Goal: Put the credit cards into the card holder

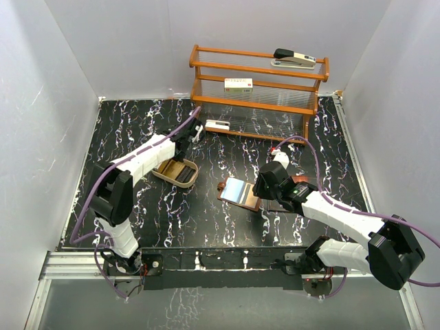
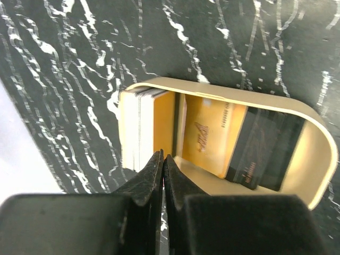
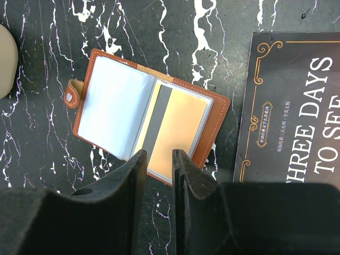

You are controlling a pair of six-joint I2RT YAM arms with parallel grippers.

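Note:
In the left wrist view, a stack of cards (image 2: 139,130) stands on edge at one end of a beige oval box (image 2: 249,96). A gold card (image 2: 207,127) and dark cards (image 2: 255,146) lean further along inside it. My left gripper is shut, its tips together with no card between them, above the box beside the stack. The brown leather card holder (image 3: 214,122) lies spread flat on the table, a gold card with a dark stripe (image 3: 178,125) in its right pocket and a clear sleeve on the left. Over its lower edge, my right gripper is open and empty.
A dark book (image 3: 297,106) lies right of the holder, under the right arm in the top view. At the back stands a wooden rack (image 1: 254,63) carrying a stapler (image 1: 294,58) and a small box (image 1: 238,85). Bare table separates box and holder.

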